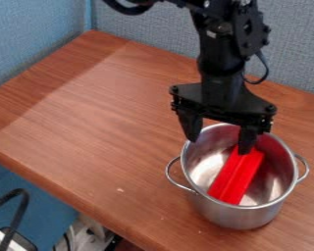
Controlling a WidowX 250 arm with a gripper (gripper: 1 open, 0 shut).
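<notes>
A steel pot [274, 196] with wire handles stands on the wooden table at the right front, a long red block [234, 179] lying inside it. My black gripper [219, 135] hangs over the pot's back rim with its fingers apart, open, nothing seen between them. Its right finger reaches down above the red block and hides part of the far end of it.
The wooden table [87, 113] is bare to the left and behind. Blue padded walls [28, 44] border it at the back and left. Dark cables [5, 211] lie off the table at the lower left.
</notes>
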